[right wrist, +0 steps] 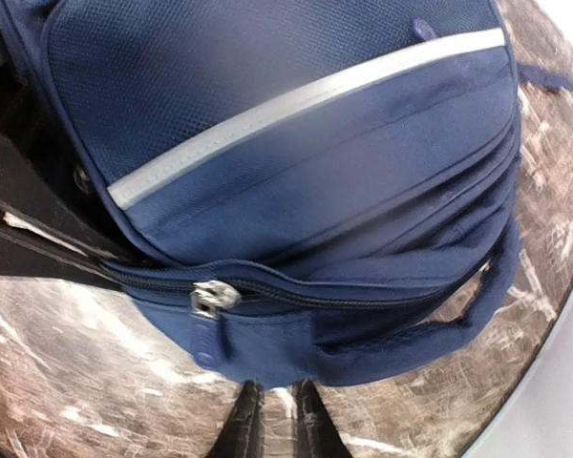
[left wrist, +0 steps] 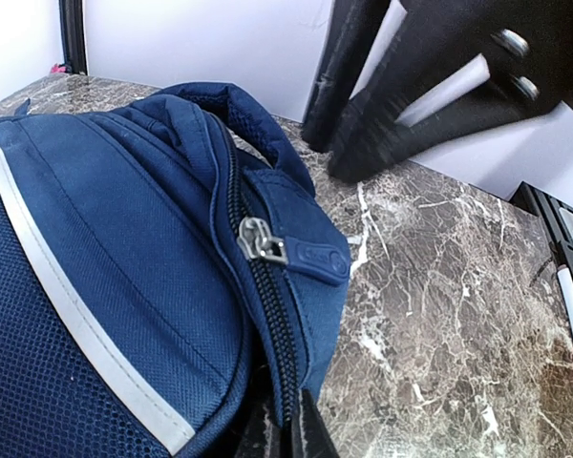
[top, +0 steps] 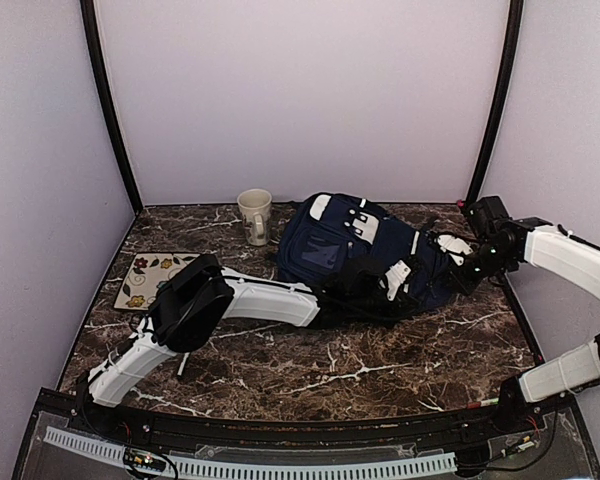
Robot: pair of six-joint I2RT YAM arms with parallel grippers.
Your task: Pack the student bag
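The dark blue student bag [top: 325,235] lies on the marble table. Along its opening edge runs a black zipper, with a metal slider [left wrist: 258,239] and a blue pull tab [right wrist: 207,342]. My left gripper is shut on the bag's edge at the zipper, just below the slider. Over the bag's top end, my right gripper has a gap between its fingers, with nothing in it. In the right wrist view those fingers appear just off the bag's edge, to the right of the pull tab. How much the bag contains is hidden.
A white mug [top: 255,217] stands behind the left arm, left of the bag. A flower-patterned board [top: 150,280] lies at the left, and a thin white stick [top: 183,366] near the left arm. Pens [top: 480,403] rest at the front right edge. The front middle is clear.
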